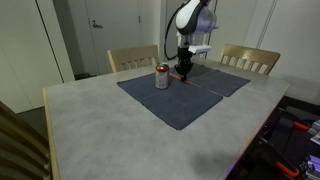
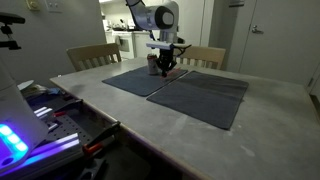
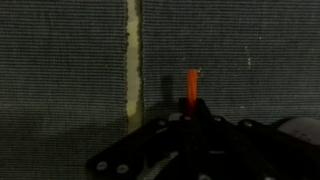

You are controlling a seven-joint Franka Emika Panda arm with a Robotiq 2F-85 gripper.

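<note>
My black gripper is low over the dark mat at the far side of the table, its fingers pointing down. In the wrist view a slim orange stick-like object stands out from between the fingers, and the gripper is shut on it. Close beside the gripper, on its left in exterior view 1, stands a reddish can with a pale top. Exterior view 2 shows the gripper just right of the can. Whether the orange object touches the mat is hard to tell.
Dark grey mats lie on the pale table, with a light strip between them. A rounded pale thing shows at the wrist view's lower right. Wooden chairs stand round the table. The table's near left is clear.
</note>
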